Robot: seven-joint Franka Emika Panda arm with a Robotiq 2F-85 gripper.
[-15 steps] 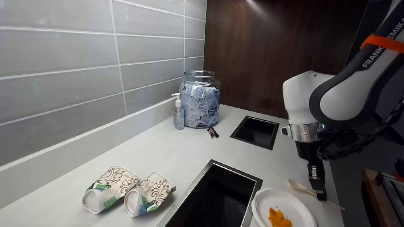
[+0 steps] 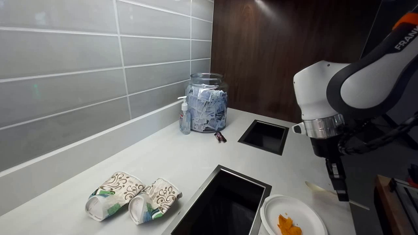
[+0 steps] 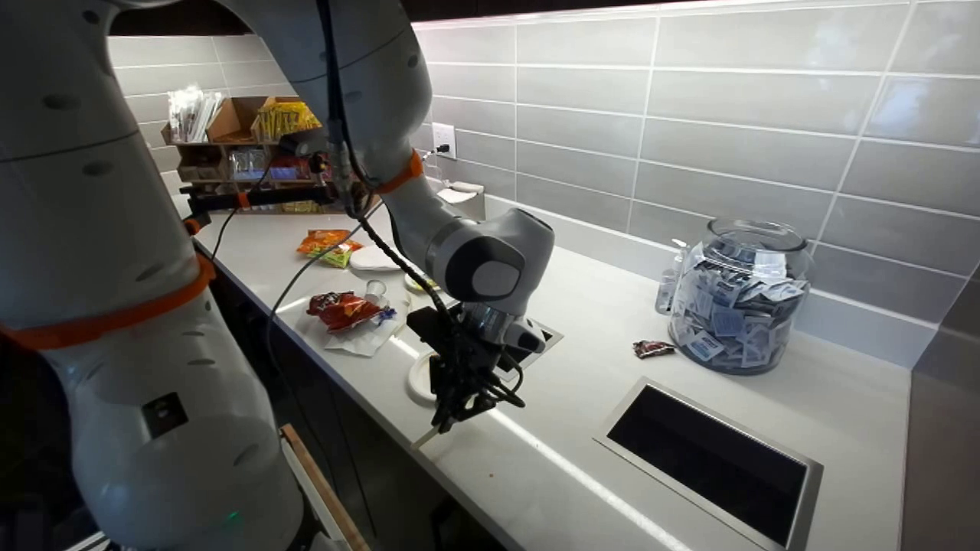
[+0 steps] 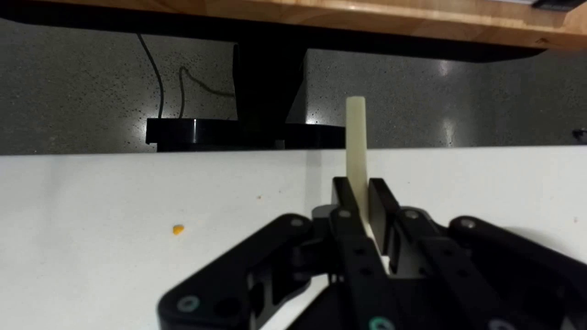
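Observation:
A pale wooden-looking spoon [image 2: 316,187] is held by its handle in my gripper [image 2: 342,195], slightly above the counter at its right edge. In the wrist view the spoon's handle [image 4: 356,129] runs between the black fingers of the gripper, which is shut on it; the handle's end reaches out past the counter edge. The spoon's bowl end is hidden there. Close by stands a white plate [image 2: 270,203] with orange food pieces [image 2: 288,225] on it.
Two patterned paper cups [image 2: 117,192] lie on the counter, left of a dark counter opening [image 2: 223,199]. Farther back are a second opening [image 2: 265,136], a jar of packets [image 2: 207,107], a pump bottle [image 2: 184,119] and a small wrapper [image 2: 220,136]. Snack bags [image 3: 344,311] lie behind the arm.
Upward and a little to the right, my gripper has moved with the spoon. The spoon was lower, close to the counter, a second ago; the plate and cups have stayed put.

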